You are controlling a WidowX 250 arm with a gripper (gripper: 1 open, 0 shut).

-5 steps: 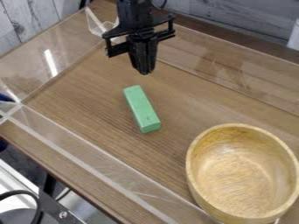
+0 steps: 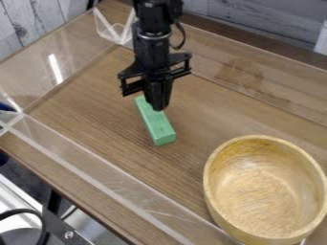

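A black robot arm reaches down from the top middle, and its gripper [image 2: 159,101] hangs just above the upper end of a green block [image 2: 157,126] lying on the wooden table. The fingertips look closed together, with nothing visible between them; whether they touch the block is hard to tell.
A large round tan bowl [image 2: 262,191] occupies the lower right of the table. The left and upper right of the table are bare wood. A black cable runs past the table's edge at the lower left.
The arm and gripper have come down and toward the camera, from well behind the green block to over its upper end. The block and bowl look unmoved.
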